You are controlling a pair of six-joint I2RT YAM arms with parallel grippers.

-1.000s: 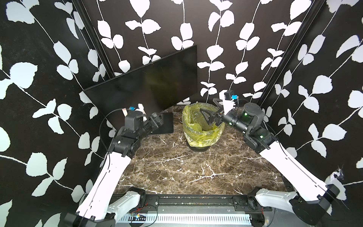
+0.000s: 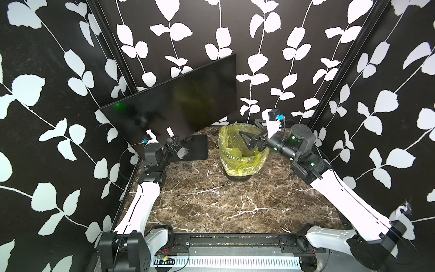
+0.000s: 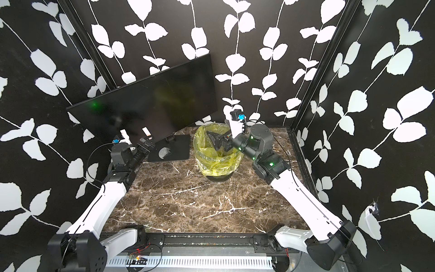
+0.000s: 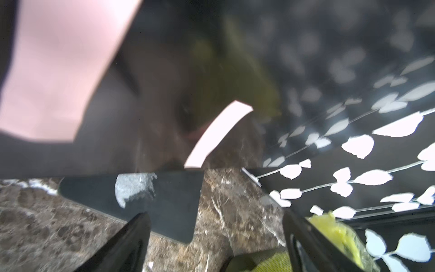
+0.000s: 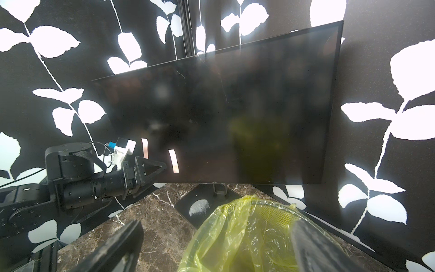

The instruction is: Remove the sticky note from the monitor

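The dark monitor (image 2: pixel 194 90) carries two pale paper strips near its lower left: a pinkish sticky note (image 4: pixel 59 68), very close in the left wrist view, and a narrower white strip (image 4: pixel 217 133) to its right. My left gripper (image 2: pixel 179 144) is just in front of them, open, its fingers (image 4: pixel 129 242) empty. My right gripper (image 3: pixel 217 140) hangs over the bin, open with nothing visible between its blurred fingers.
A bin with a yellow liner (image 2: pixel 240 165) stands right of the monitor's black stand base (image 2: pixel 199 151). The marble table's front (image 2: pixel 235 213) is clear. Patterned walls enclose the space.
My left gripper has shifted left along the lower monitor, toward the pinkish note, uncovering the white strip in the top left view. The right arm holds still.
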